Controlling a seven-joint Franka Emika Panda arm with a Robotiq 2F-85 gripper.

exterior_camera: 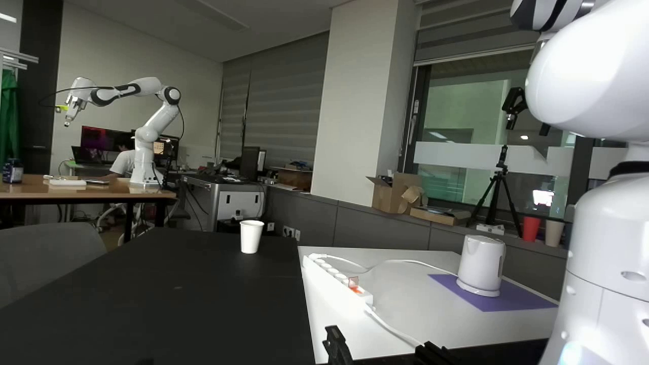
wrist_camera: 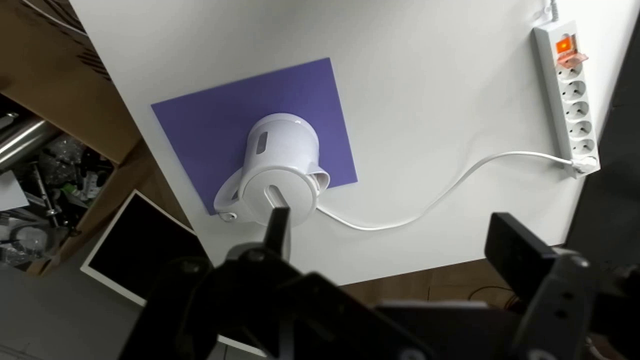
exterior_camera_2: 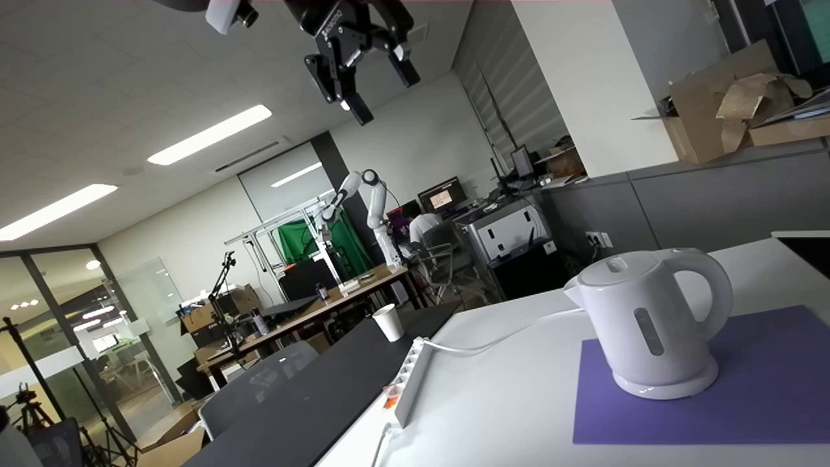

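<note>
A white electric kettle [exterior_camera_2: 646, 323] stands upright on a purple mat [wrist_camera: 210, 129] on the white table. Its cord [wrist_camera: 384, 228] runs to a white power strip [wrist_camera: 564, 102] whose switch glows orange. High above the table, my gripper [exterior_camera_2: 385, 97] is open and empty. From the wrist, the kettle [wrist_camera: 282, 147] shows from above, its lid near one of my fingers [wrist_camera: 277, 231]; the gripper stays clear of it. On the black table a white paper cup [exterior_camera: 250, 236] is upright, apart from everything else.
The white table [exterior_camera: 401, 292] has free room between power strip and mat. A black table [exterior_camera: 213, 292] adjoins it. Cardboard boxes [exterior_camera: 395, 191], a red cup [exterior_camera: 531, 228] and a beige cup [exterior_camera: 553, 232] sit on the window ledge.
</note>
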